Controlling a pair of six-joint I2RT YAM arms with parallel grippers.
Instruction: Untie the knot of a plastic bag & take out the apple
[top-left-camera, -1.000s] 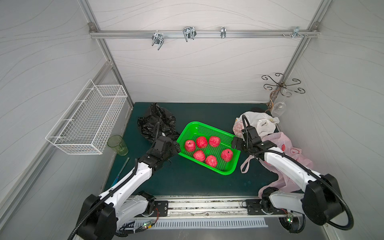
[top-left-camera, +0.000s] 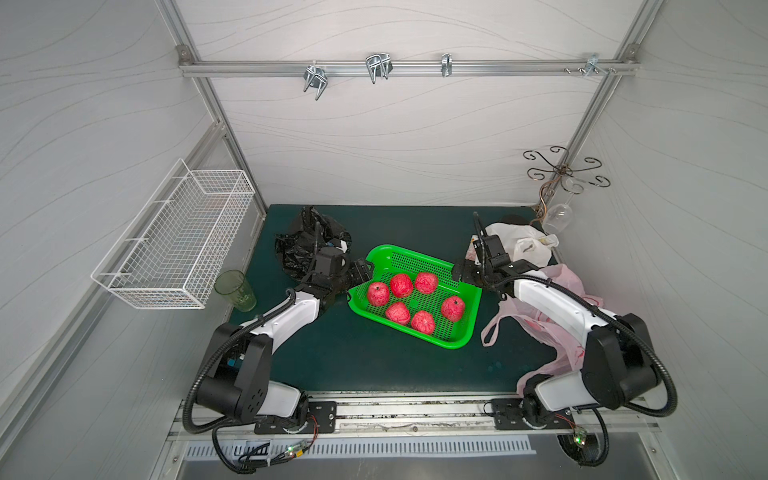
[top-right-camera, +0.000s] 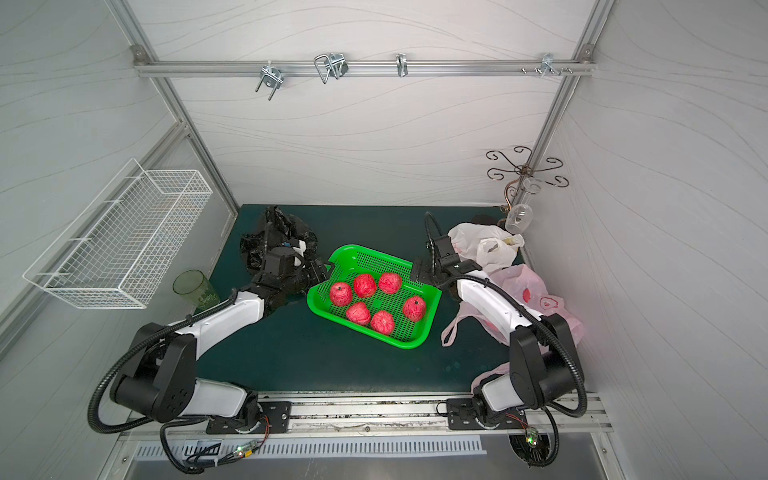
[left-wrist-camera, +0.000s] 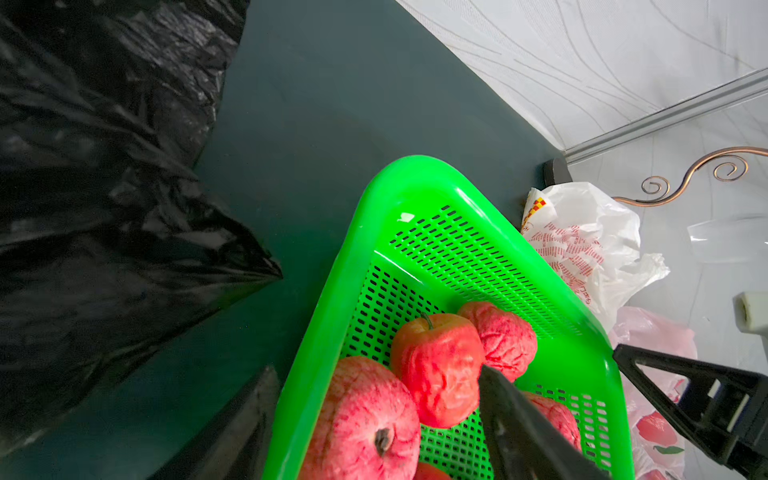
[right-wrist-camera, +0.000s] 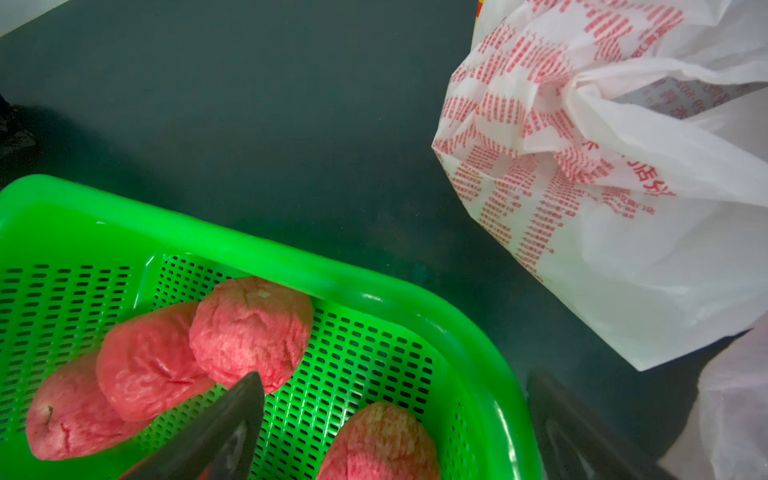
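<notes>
A green basket (top-left-camera: 436, 336) holds several wrinkled red apples (top-left-camera: 425, 282). My left gripper (top-left-camera: 360, 272) hangs over its left end, fingertips blurred but apart in the left wrist view, nothing between them. My right gripper (top-left-camera: 464, 272) stands open above the right end, empty. A crumpled black plastic bag (left-wrist-camera: 96, 240) lies left of the basket; a white printed bag (right-wrist-camera: 600, 200) lies at the back right, a pink bag (top-left-camera: 560, 336) to the right. I cannot tell whether any is knotted.
A white wire basket (top-left-camera: 176, 240) is mounted on the left wall above a green glass (top-left-camera: 234, 290). A metal scroll stand (top-left-camera: 552, 180) with a clear glass is at the back right corner. Bare table (top-left-camera: 416, 372) shows in front and behind the basket.
My left gripper has moved up and toward the back, over the basket's left end. The right arm has shifted slightly left, and the basket and apples slightly too.
</notes>
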